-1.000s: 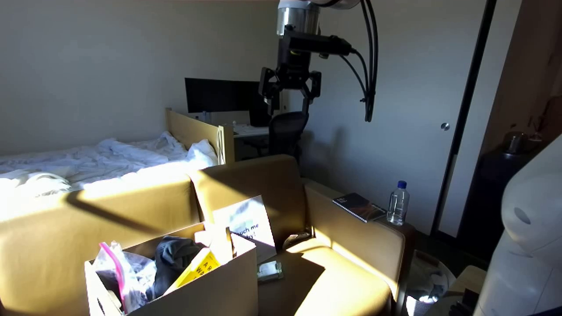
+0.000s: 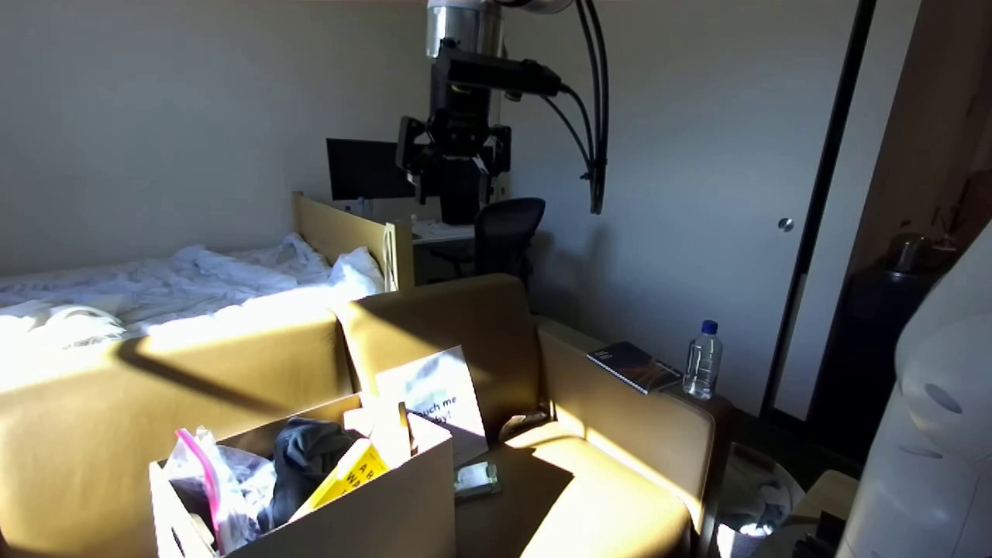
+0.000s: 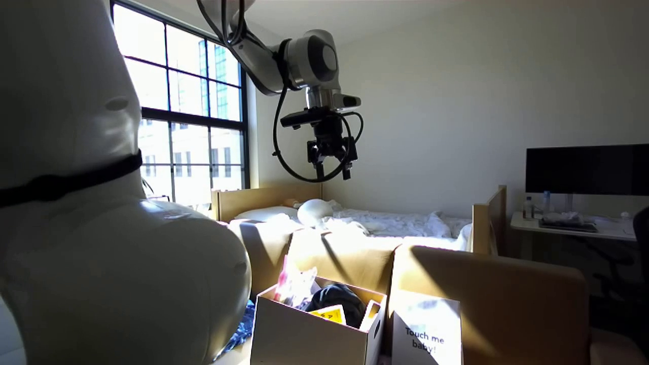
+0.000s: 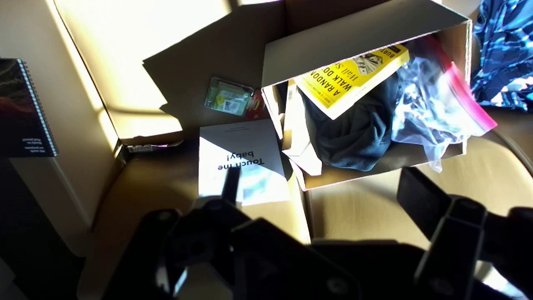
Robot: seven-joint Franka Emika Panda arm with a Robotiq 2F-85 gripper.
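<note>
My gripper (image 2: 452, 194) hangs high above the sofa, open and empty, its two fingers spread apart; exterior view 2 shows the gripper (image 3: 333, 173) in the air above the back of the sofa. Below it stands a cardboard box (image 2: 372, 510) on the seat. In the wrist view the box holds a yellow book (image 4: 352, 77), a dark cloth (image 4: 349, 137) and a clear plastic bag (image 4: 424, 105) with a pink zip edge. A white sign (image 4: 240, 162) leans beside the box, and a small clear package (image 4: 228, 97) lies near it on the seat.
On the sofa's right armrest lie a black notebook (image 2: 634, 366) and, at its front end, an upright clear bottle (image 2: 703, 361) with a blue cap. Blue patterned fabric (image 4: 504, 52) sits on the box's other side. The right seat cushion (image 2: 604, 493) is mostly bare.
The gripper has moved left in exterior view 1, from in front of the white door towards the monitor, staying high and open. The box and the other objects have stayed put.
</note>
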